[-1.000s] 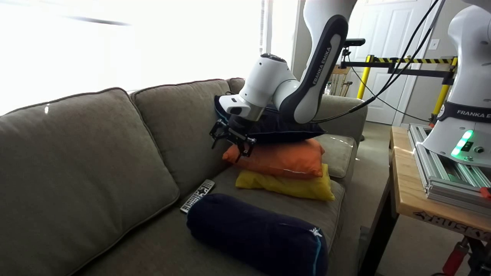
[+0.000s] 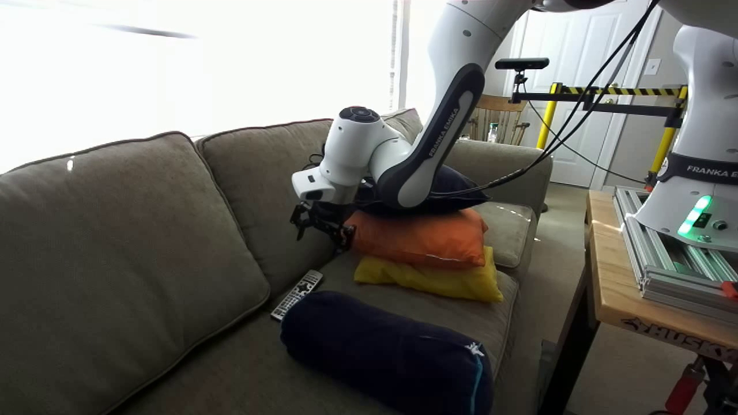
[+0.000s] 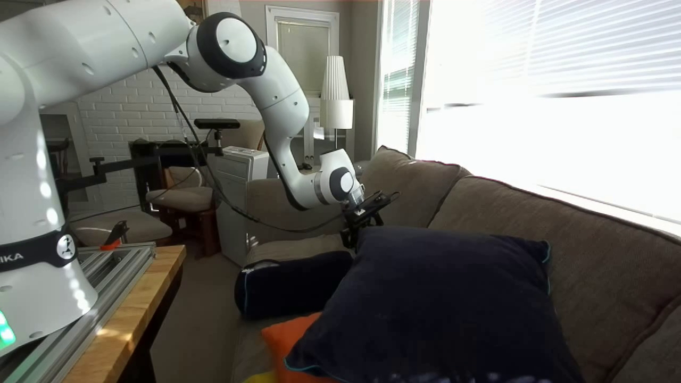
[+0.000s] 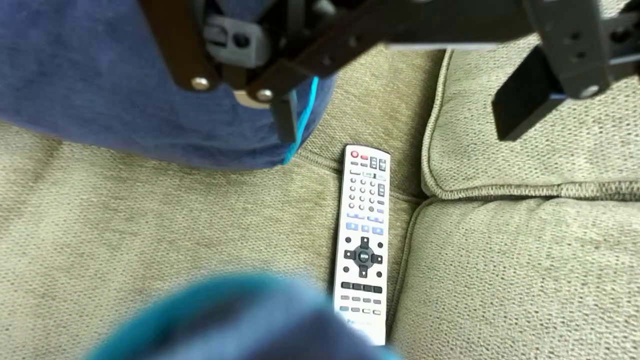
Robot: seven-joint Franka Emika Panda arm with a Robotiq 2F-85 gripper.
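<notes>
A silver remote control (image 2: pixel 297 294) lies on the couch seat, close along the backrest cushions. Its button side faces up in the wrist view, where the whole remote (image 4: pixel 363 237) shows below the fingers. My gripper (image 2: pixel 322 236) is open and hangs above the seat, apart from the remote and farther along the couch than it. Nothing sits between the spread fingertips. The gripper (image 3: pixel 365 223) is partly hidden behind a large navy cushion in the second exterior view.
A navy bolster (image 2: pixel 387 353) lies beside the remote. Orange (image 2: pixel 418 238) and yellow (image 2: pixel 432 276) pillows are stacked under the navy cushion (image 3: pixel 440 300), close to my gripper. A blurred teal-edged blue shape (image 4: pixel 252 318) fills the lower wrist view. The near-left seat is bare.
My arm has moved lower and toward the left and the backrest in the first exterior view. The gripper has stayed open. The remote and bolster have not moved.
</notes>
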